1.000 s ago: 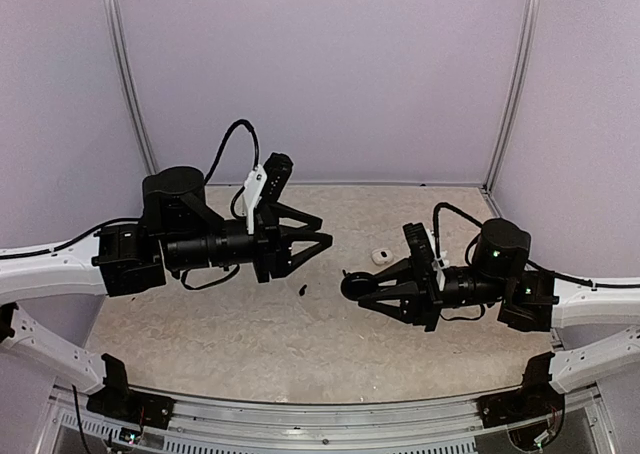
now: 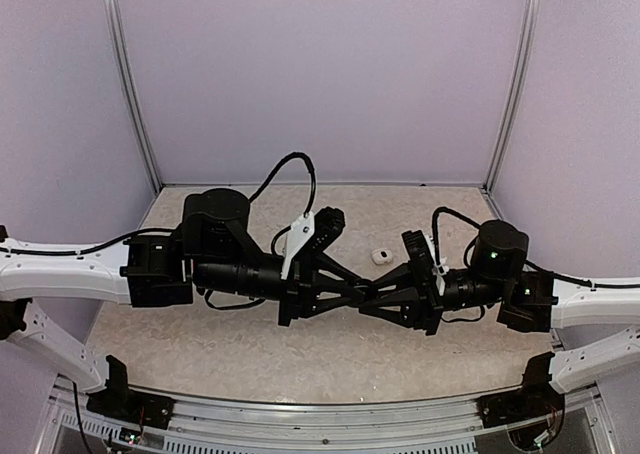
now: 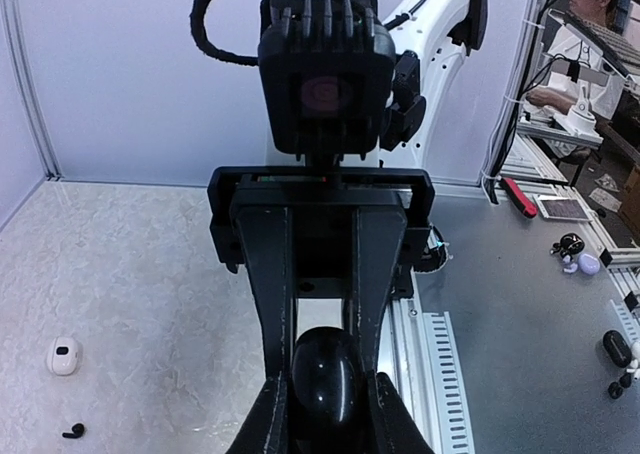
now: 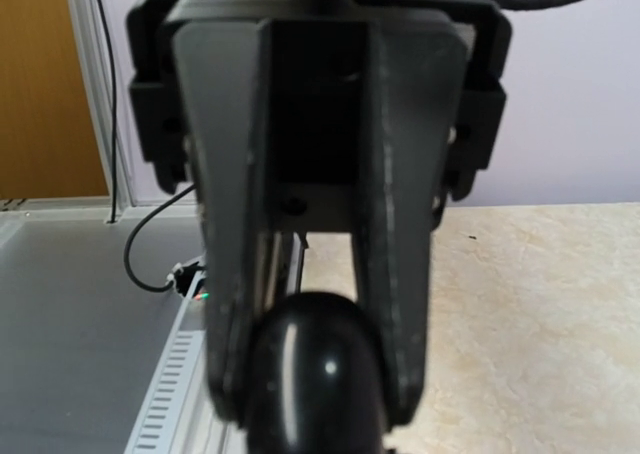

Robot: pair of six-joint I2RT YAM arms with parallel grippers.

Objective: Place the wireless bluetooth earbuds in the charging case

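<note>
A glossy black rounded case (image 3: 326,382) is pinched between the two grippers, which meet nose to nose above the table. My left gripper (image 2: 357,292) is shut on it from the left; its fingertips flank the case at the bottom of the left wrist view. From the opposite side, my right gripper (image 2: 371,295) is shut on the same case. In the right wrist view, the case (image 4: 315,379) fills the lower middle, in front of the left gripper's fingers. A small black earbud (image 3: 73,431) lies on the table in the left wrist view.
A small white case (image 2: 381,256) rests on the table (image 2: 230,359) behind the grippers. Bare tabletop spreads out in front of the arms. Several small items lie on the grey surface outside the metal rail in the left wrist view, including a red-and-black tool (image 3: 519,198).
My left gripper came right and slightly down, from open and apart to shut around the case. The right arm has stayed put with the case. The left arm now covers the earbud from above.
</note>
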